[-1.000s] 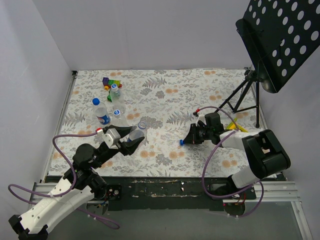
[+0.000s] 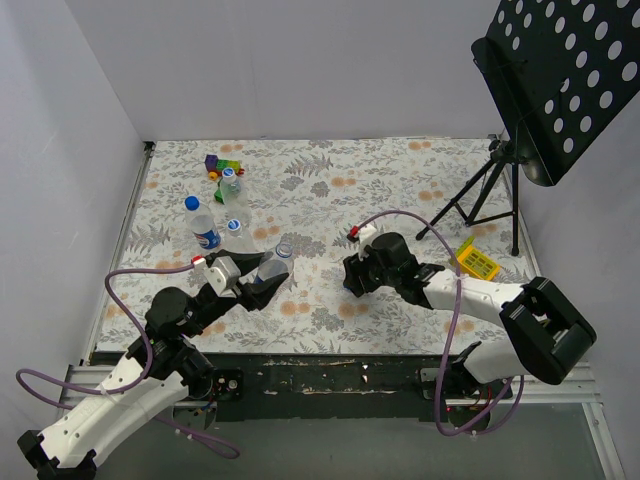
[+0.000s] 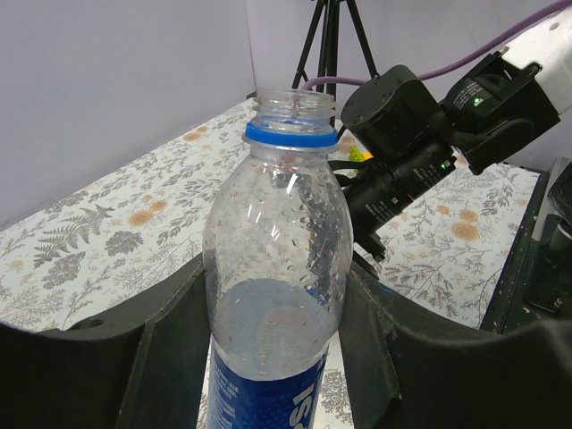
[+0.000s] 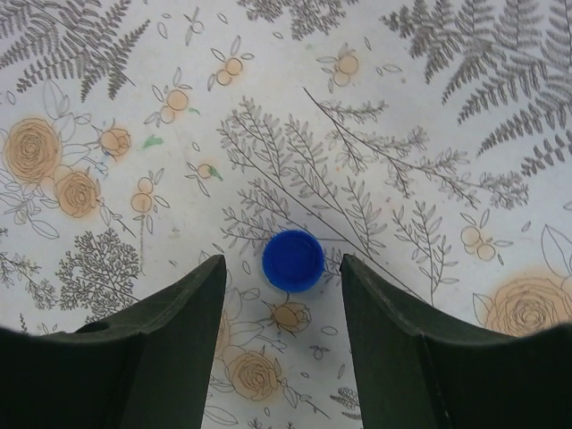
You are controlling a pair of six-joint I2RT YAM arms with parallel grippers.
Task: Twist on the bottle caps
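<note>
A clear plastic bottle with a blue label and a blue neck ring stands upright, its threaded mouth bare. Around its body my left gripper is shut. In the right wrist view a round blue cap lies on the patterned cloth. My right gripper is open above it, a finger to either side of the cap and nothing held. From the top, the right gripper hides most of the cap, and the left gripper covers part of the held bottle.
A blue-capped bottle and two more bottles stand left of centre, close to the left gripper. Colourful blocks lie at the back left. A yellow basket and a black tripod stand occupy the right. Back centre is free.
My right gripper has moved left over the cap, turning from sideways to pointing down. The cap has shifted slightly. The left arm and its bottle have stayed still.
</note>
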